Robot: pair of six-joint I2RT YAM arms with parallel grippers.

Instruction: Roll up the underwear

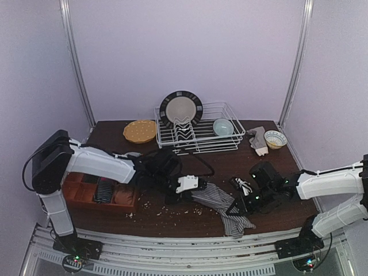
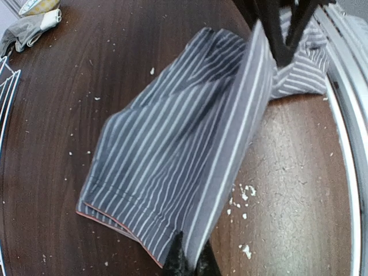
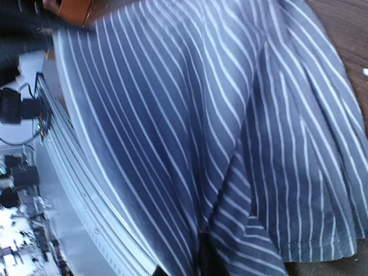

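Observation:
The grey-and-white striped cloth [image 1: 215, 197] is stretched between my two grippers near the front of the table. In the left wrist view, a raised fold of it runs down to my left gripper, which is shut on that cloth; its orange-edged end lies flat beside the fold. At the far end of the fold, the dark fingers [image 2: 282, 49] of my right gripper are against the fabric. The right wrist view shows bunched striped cloth [image 3: 172, 115] coming down to my right gripper; whether it grips the cloth is unclear. A loose end hangs toward the front edge.
An orange-brown divided box [image 1: 80, 194] with rolled clothes stands under my left arm. Behind are a white dish rack [image 1: 198, 144] with plate and bowl, a yellow plate [image 1: 140, 131], a grey cloth [image 1: 258, 140] and a small bowl [image 1: 275, 139]. White crumbs [image 2: 246, 250] dot the table.

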